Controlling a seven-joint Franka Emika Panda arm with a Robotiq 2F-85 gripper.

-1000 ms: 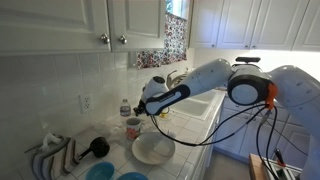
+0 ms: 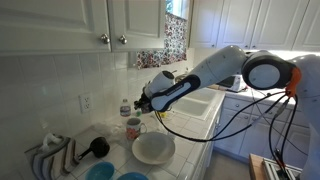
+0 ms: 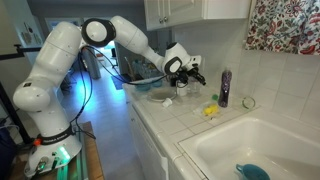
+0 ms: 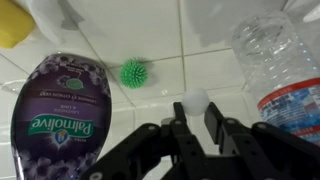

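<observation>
In the wrist view my gripper points toward the tiled wall and counter, its dark fingertips close together. A small white round thing point(image 4: 195, 102) shows right at the tips; whether it is gripped or lies beyond them is unclear. A green spiky ball point(image 4: 133, 73) is up and left of the tips. The purple Palmolive bottle point(image 4: 62, 125) stands to the left, and a clear bottle with a red and blue label point(image 4: 285, 95) to the right. From the second exterior view, the gripper point(image 3: 194, 76) hangs over the counter near the dark bottle point(image 3: 225, 88).
A yellow item point(image 3: 210, 109) lies on the counter beside the sink point(image 3: 215, 150). In the first exterior view a white bowl point(image 2: 153, 148), a mug point(image 2: 133, 128), a small black pot point(image 2: 96, 148) and blue bowls point(image 2: 101, 171) crowd the near counter. Cabinets point(image 2: 137, 22) hang above.
The arm's orange-ringed joint has swung to the right and nearer the first exterior camera. The gripper has shifted only slightly; the counter items look the same.
</observation>
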